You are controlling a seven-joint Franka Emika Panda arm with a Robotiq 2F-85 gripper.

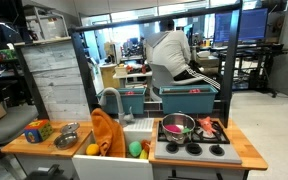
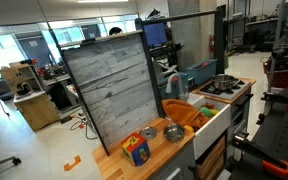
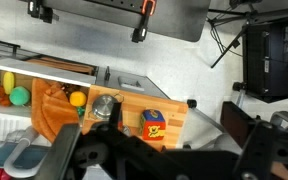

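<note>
My gripper hangs open above the counter, with nothing seen between its dark fingers at the lower edge of the wrist view. Below it, a red, blue and yellow box (image 3: 153, 125) sits on the wooden counter (image 3: 174, 104). A small shiny metal pot (image 3: 105, 106) and a metal lid stand beside the box. An orange cloth (image 1: 108, 131) drapes over the sink edge. Inside the sink lie an orange (image 3: 78, 99), a green item (image 3: 20, 96) and a yellow item (image 3: 9, 80).
A large pot (image 1: 178, 127) with something pink in it stands on the stove (image 1: 196, 148) at the right. Behind the counter rise a dark frame (image 1: 228, 68) and a whitish plank panel (image 1: 57, 79). A drying rack (image 1: 138, 127) adjoins the sink.
</note>
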